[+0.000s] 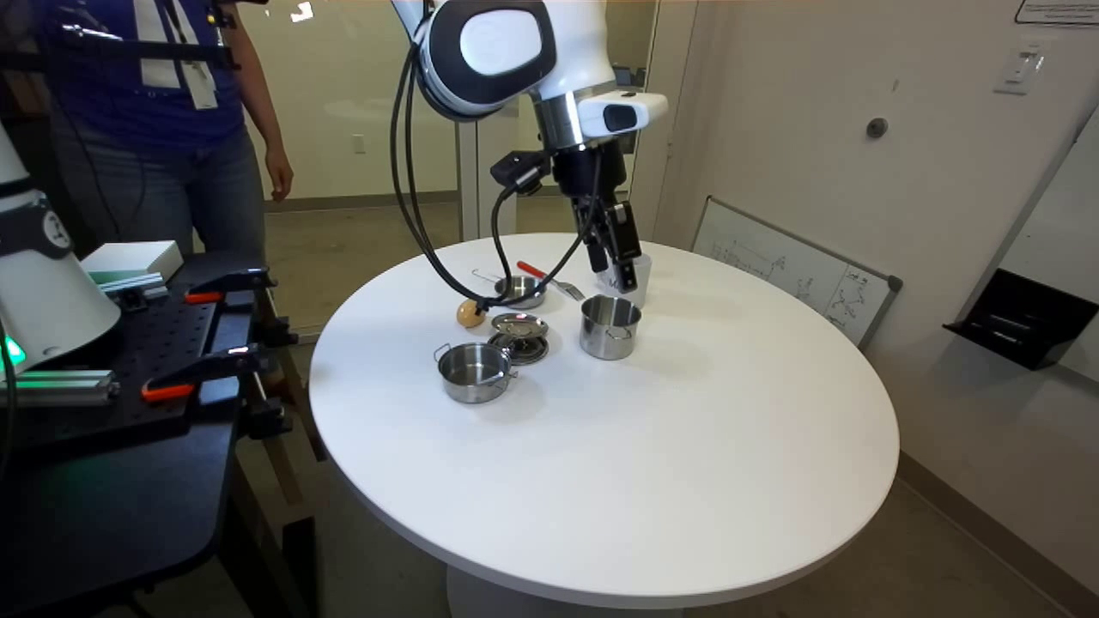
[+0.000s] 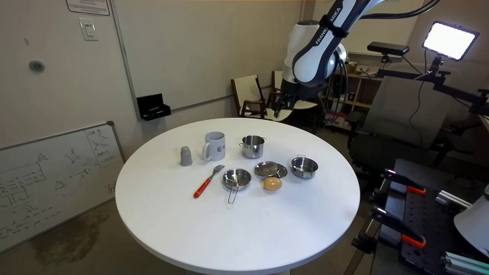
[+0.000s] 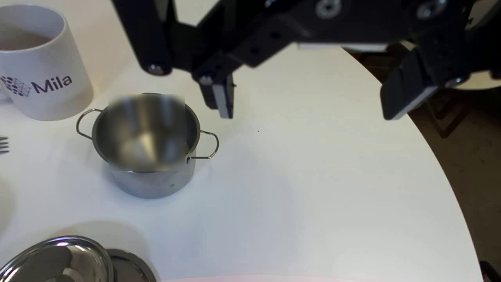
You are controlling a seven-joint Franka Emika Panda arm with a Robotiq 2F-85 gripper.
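Above the table, my gripper is open, its two fingers wide apart with nothing between them. In the first exterior view, the gripper [image 1: 618,276] hangs over the tall steel pot [image 1: 609,331]. The pot [image 3: 149,181] is upright and uncovered, left of the fingers in the wrist view; part of its inside looks blurred. Two steel lids lie together between the pots: the upper lid [image 2: 266,169] partly overlaps the lower lid [image 2: 282,171]. A low two-handled pot [image 2: 304,167] stands open beside them.
A brown egg [image 2: 272,184] lies by the lids, near a small pan [image 2: 237,179] with a wire handle. Behind are a red-handled fork [image 2: 208,181], a Mila mug [image 2: 214,146] and a grey cup [image 2: 185,156]. Much of the table [image 1: 670,463] is clear.
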